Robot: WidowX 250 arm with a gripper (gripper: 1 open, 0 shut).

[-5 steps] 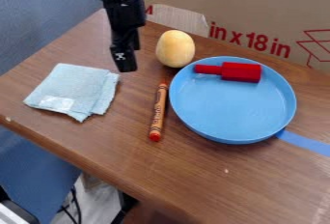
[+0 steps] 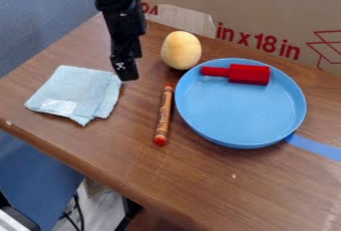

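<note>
My black gripper (image 2: 124, 66) hangs over the back left of the wooden table, just above and right of a folded light-blue cloth (image 2: 74, 93); whether its fingers are open or shut is hard to make out. A yellow egg-shaped object (image 2: 181, 49) stands to its right. An orange crayon (image 2: 164, 115) lies lengthwise in the middle. On the right is a blue plate (image 2: 237, 115) with a red object with a handle (image 2: 246, 74) on its back part.
A cardboard box (image 2: 273, 16) walls the back. Blue tape (image 2: 317, 146) runs right of the plate. The table's front (image 2: 226, 190) is bare; its left edge drops to the floor.
My gripper has shifted slightly left and down over the last second. The objects on the table have not moved.
</note>
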